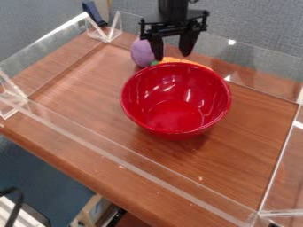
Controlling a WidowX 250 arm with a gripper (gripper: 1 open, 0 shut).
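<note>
A large red bowl [175, 111] sits on the wooden table, empty inside as far as it shows. Behind it, a round purple object [143, 52] and a yellow-orange item [200, 63] lie on the table, the latter partly hidden by the bowl. My black gripper [173, 43] hangs above these two, at the top centre, its two fingers spread apart with nothing seen between them.
Clear plastic walls [141, 155] border the wooden work surface [74, 102], which has free room to the left and right of the bowl. A grey wall stands behind, and a dark cable lies off the table at the lower left.
</note>
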